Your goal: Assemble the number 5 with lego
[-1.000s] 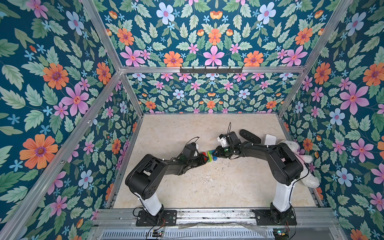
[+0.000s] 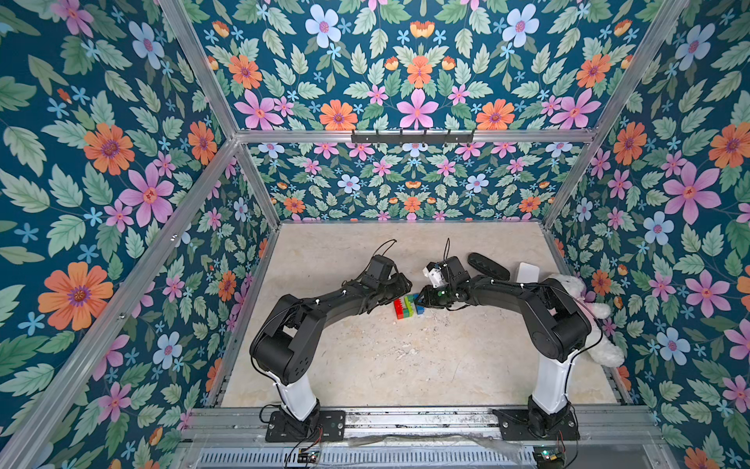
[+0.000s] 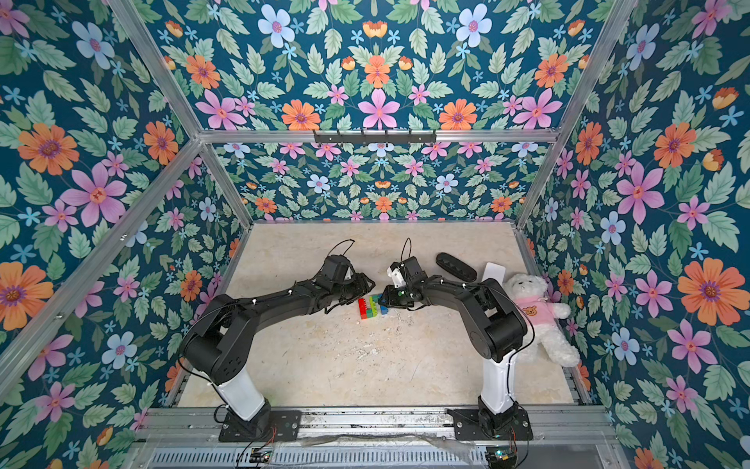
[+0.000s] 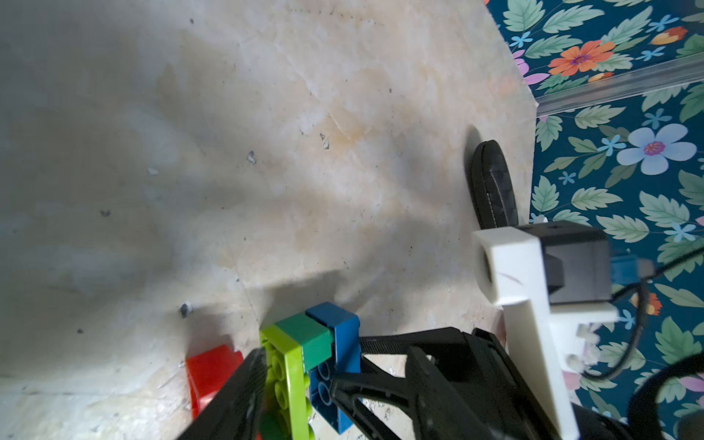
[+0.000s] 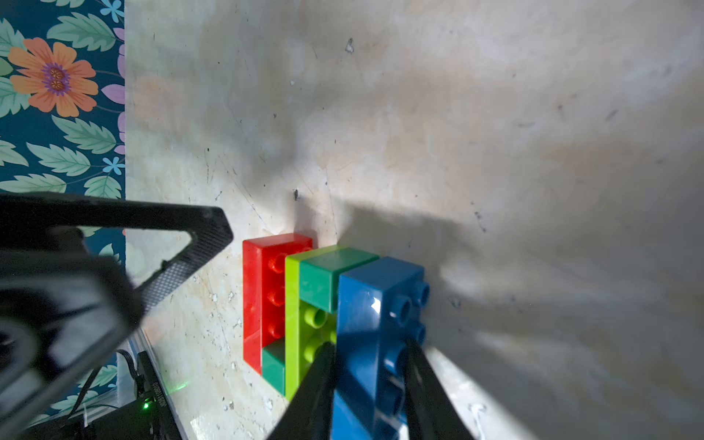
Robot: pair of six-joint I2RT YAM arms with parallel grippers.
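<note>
In the right wrist view the Lego bricks stand side by side: a red brick (image 5: 258, 297), a lime brick (image 5: 292, 322), a teal brick (image 5: 319, 284) at the far end and a blue brick (image 5: 358, 322). A second teal piece (image 5: 273, 365) fills the near end between red and lime. My left gripper is open, with nothing held; its finger (image 5: 183, 267) shows to the left of the red brick, apart from it. The fingers of my right gripper flank the blue brick (image 4: 343, 366); whether they press on it is unclear.
A black oblong case (image 2: 488, 265) and a white box (image 2: 527, 272) lie to the right. Beyond them sits a white teddy bear (image 3: 539, 312) in a pink shirt. Clear table spreads in front and behind, with small crumbs (image 2: 406, 351) near the front.
My left gripper has left the red brick and swung back, farther from the front edge, uncovering the red side. The right arm is nearly where it was, at the blue end.
</note>
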